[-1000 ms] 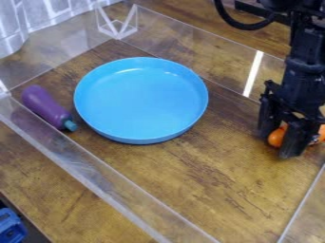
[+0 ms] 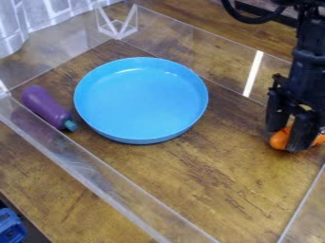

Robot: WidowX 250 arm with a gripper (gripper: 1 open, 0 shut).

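Note:
My black gripper (image 2: 291, 129) is at the right, low over an orange object (image 2: 280, 140) that lies on the wooden surface and is partly hidden behind the fingers. Whether the fingers are closed on it I cannot tell. A blue plate (image 2: 140, 98) lies at the centre left. A purple eggplant-like toy (image 2: 46, 104) with a teal tip lies left of the plate.
Clear plastic walls (image 2: 116, 199) run around the wooden work area. The front middle of the surface is free. A white wire-like piece (image 2: 116, 27) is at the back left, and a blue item (image 2: 7, 228) at the bottom left corner.
My gripper has shifted slightly to the right and up in the view, and the orange object is seen a little differently beneath it. The plate and purple toy are unmoved.

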